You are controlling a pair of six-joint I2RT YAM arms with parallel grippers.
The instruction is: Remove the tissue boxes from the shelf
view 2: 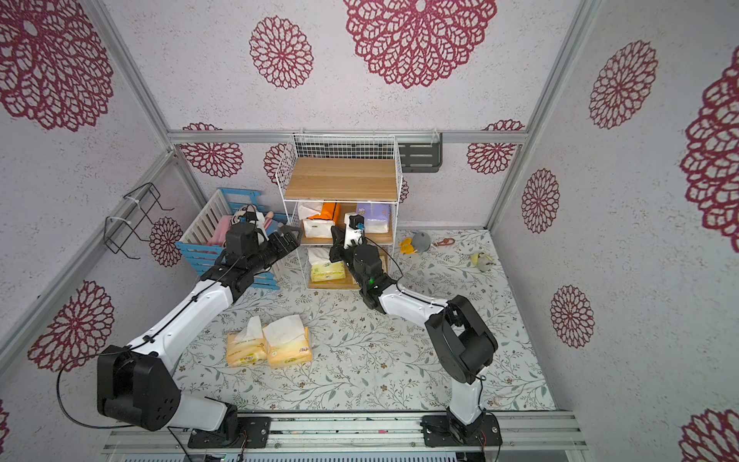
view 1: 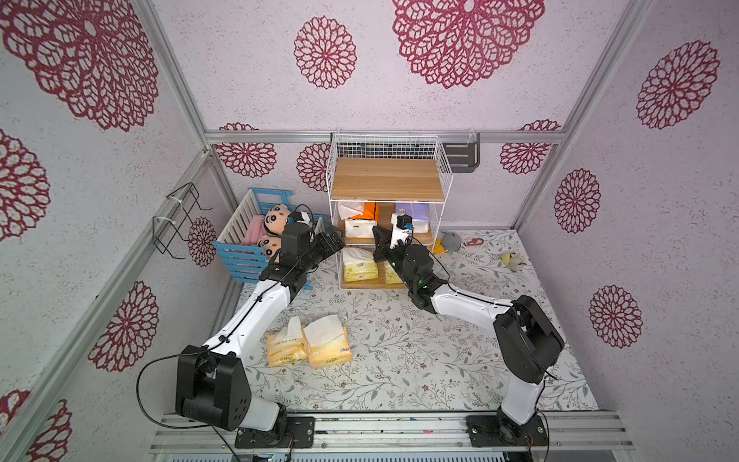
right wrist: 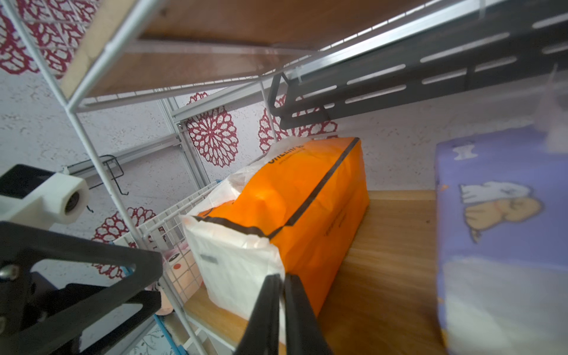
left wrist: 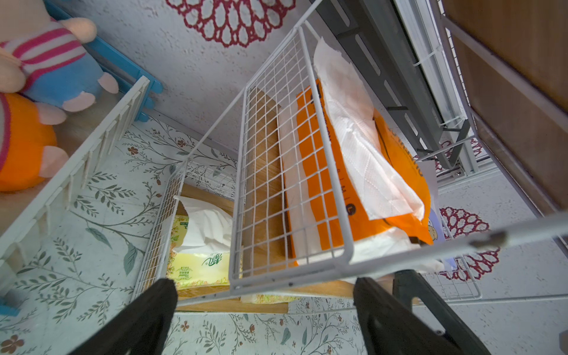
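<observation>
My right gripper (view 1: 380,240) is at the middle shelf's front, facing an orange-and-white tissue pack (right wrist: 319,195); its dark fingertips are blurred at the pack's near corner, their opening unclear. A purple pack (right wrist: 497,201) stands to the right. Yellow packs (view 1: 359,267) lie on the bottom shelf (view 1: 367,285); two orange-yellow packs (view 1: 329,346) (view 2: 246,350) lie on the table at front left. My left gripper is open and empty beside the shelf's left end, its fingers blurred in the left wrist view.
A blue crate (view 1: 234,260) with dolls stands left of the shelf. The wooden top shelf (view 1: 385,178) is bare and overhangs the middle one. Small toys (view 2: 419,241) lie at back right. The table's front right is clear.
</observation>
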